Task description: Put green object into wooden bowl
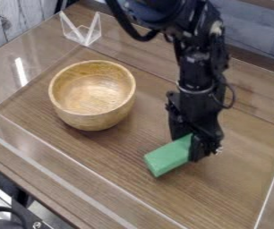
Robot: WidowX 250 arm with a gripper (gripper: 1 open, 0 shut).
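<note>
The green object (167,157), a small block-like piece, is right of centre over the wooden table. My black gripper (190,141) comes down from the top and is shut on its upper right end. The fingers partly hide that end. Whether the green object is clear of the tabletop is hard to tell. To the left, the round wooden bowl (63,92) stands upright, and its inside looks empty.
A clear plastic piece (82,32) stands at the back left. Black cables or robot parts (11,215) fill the lower left corner. Bare wooden table (91,165) lies between the bowl and the front edge.
</note>
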